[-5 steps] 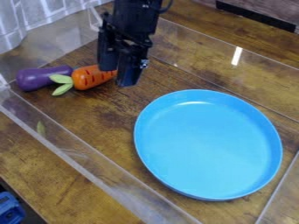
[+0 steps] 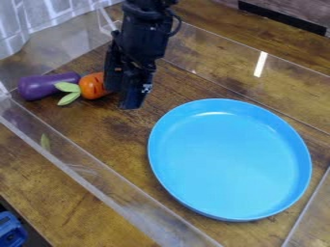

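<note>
The black gripper (image 2: 126, 85) hangs low over the table, just right of an orange carrot (image 2: 93, 85) with pale green leaves, which it partly hides. Whether its fingers are apart or closed, or touch the carrot, is hard to tell. A purple eggplant (image 2: 41, 87) lies left of the carrot. A large blue plate (image 2: 229, 159) lies to the right on the wooden table.
Clear plastic walls (image 2: 18, 125) edge the area on the left. The table (image 2: 103, 174) is bare at front left and at the back right. A blue object (image 2: 8, 232) sits at the lower left corner.
The gripper has come down and shifted slightly left, covering more of the carrot. The plate and eggplant have not moved.
</note>
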